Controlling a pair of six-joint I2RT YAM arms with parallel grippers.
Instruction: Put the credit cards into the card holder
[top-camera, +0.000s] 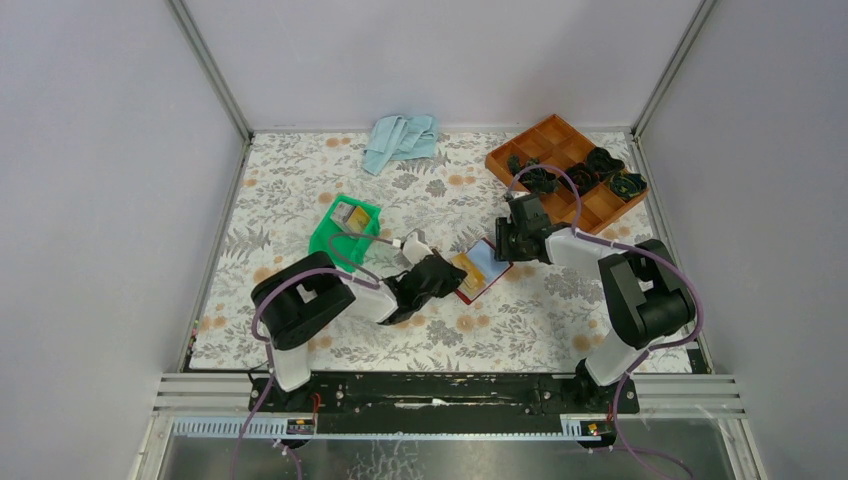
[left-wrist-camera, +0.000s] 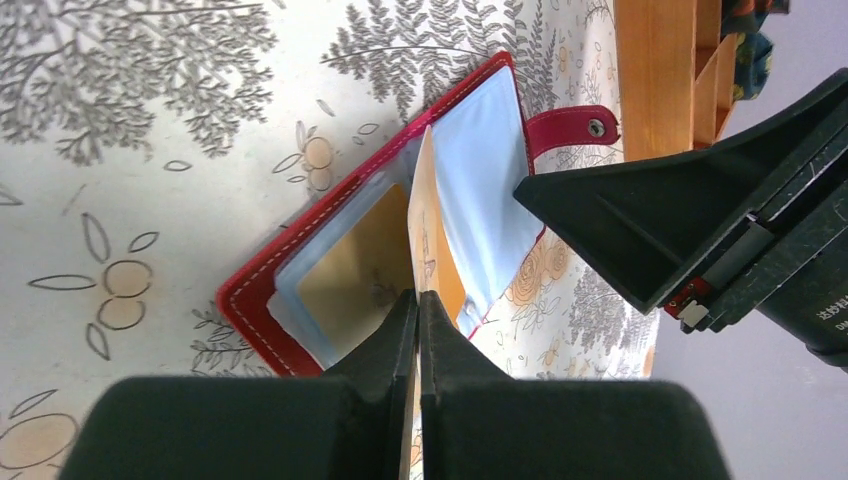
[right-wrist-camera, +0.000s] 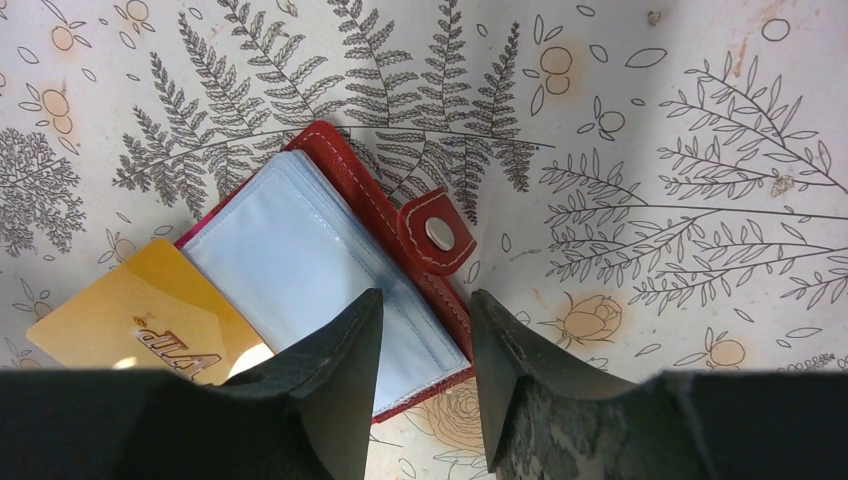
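The red card holder (left-wrist-camera: 250, 300) lies open on the table with clear sleeves (right-wrist-camera: 275, 250). My left gripper is shut, the edge of a gold card (left-wrist-camera: 428, 210) at its fingertips over the holder; another gold card (left-wrist-camera: 355, 270) lies flat in a sleeve. In the right wrist view the gold card (right-wrist-camera: 150, 315) sticks out at the sleeves' lower left. My right gripper stands open over the holder's strap end, by the snap tab (right-wrist-camera: 435, 232), nothing seen held.
A green tray (top-camera: 325, 235) with cards is left of the holder. A wooden compartment box (top-camera: 550, 130) with dark items sits at back right; a blue cloth (top-camera: 400, 140) lies at the back.
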